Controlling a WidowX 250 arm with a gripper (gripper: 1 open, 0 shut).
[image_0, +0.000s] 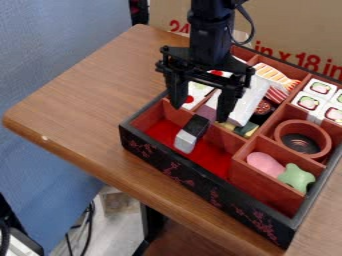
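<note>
The black gripper (201, 92) hangs over the back-left part of a dark box (214, 201) with red dividers. Below it, in the red front-left compartment (206, 155), a small white block with a dark top (190, 135) stands apart from the fingers. The fingers are open.
Other compartments hold white pieces, a striped item (275, 78), a red ring (302, 138), a pink oval (265, 163), a green piece (295, 177) and white tiles (319, 94). The wooden table (94, 95) is clear on the left. A cardboard box stands behind.
</note>
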